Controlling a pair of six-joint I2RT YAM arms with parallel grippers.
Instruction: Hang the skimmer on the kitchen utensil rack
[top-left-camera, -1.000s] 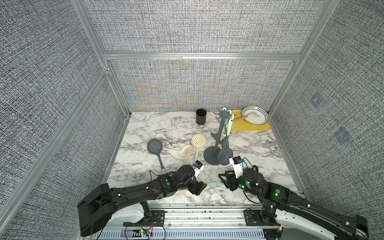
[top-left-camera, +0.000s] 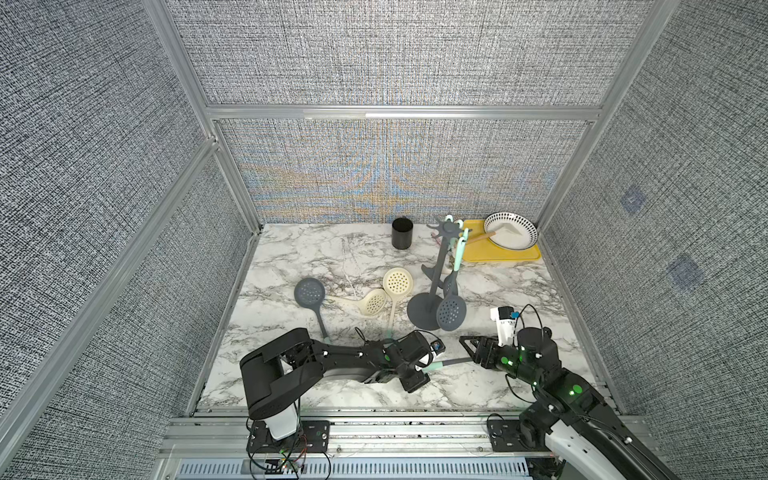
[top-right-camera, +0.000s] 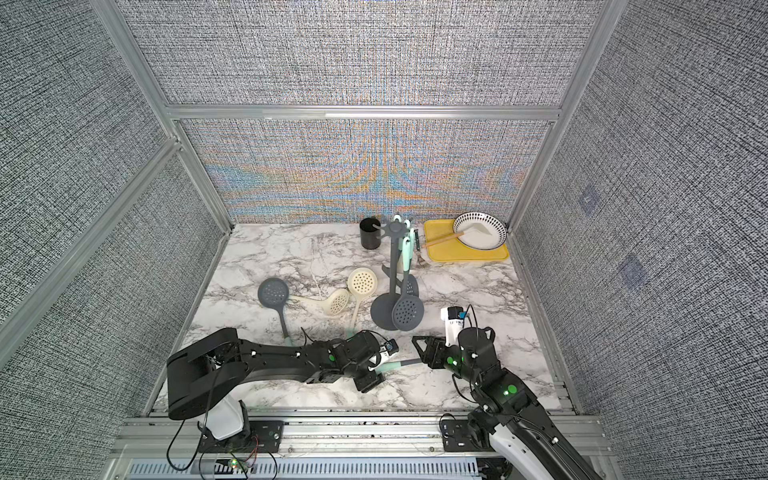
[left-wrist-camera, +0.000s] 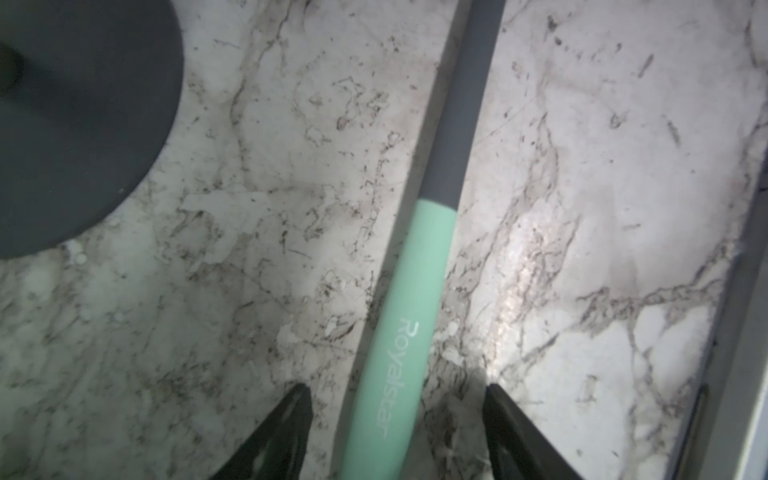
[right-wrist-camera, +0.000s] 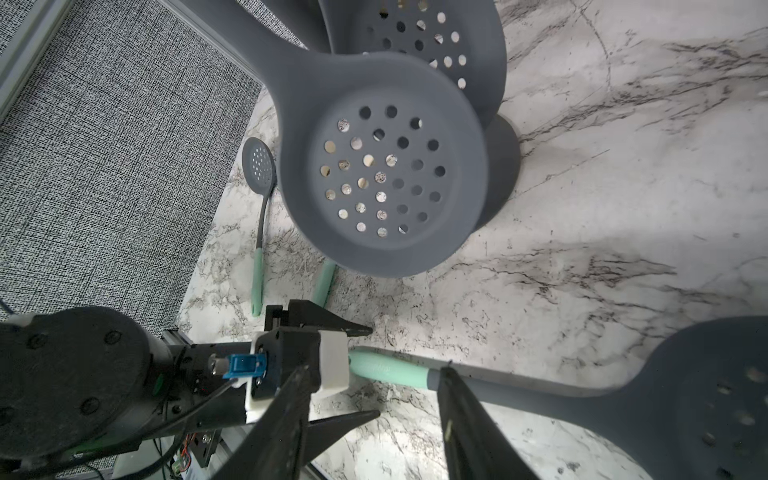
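Note:
A grey skimmer (right-wrist-camera: 712, 408) with a mint handle (left-wrist-camera: 400, 336) lies flat at the front. My left gripper is open above that handle, a fingertip on either side. My right gripper is open over the table near the skimmer's grey neck, holding nothing. The utensil rack (top-left-camera: 424, 313) stands centre-right, with grey slotted utensils (right-wrist-camera: 384, 160) hanging on it, their mint handles at the top.
Left of the rack lie cream utensils (top-left-camera: 397, 281) and a grey skimmer (top-left-camera: 309, 292). A black cup (top-left-camera: 401, 233) and a yellow tray (top-left-camera: 500, 256) with a patterned plate (top-left-camera: 512, 232) stand at the back.
My left arm has moved rightward over the skimmer's handle and changed pose. My right arm has shifted to the right and moved its gripper slightly toward the back.

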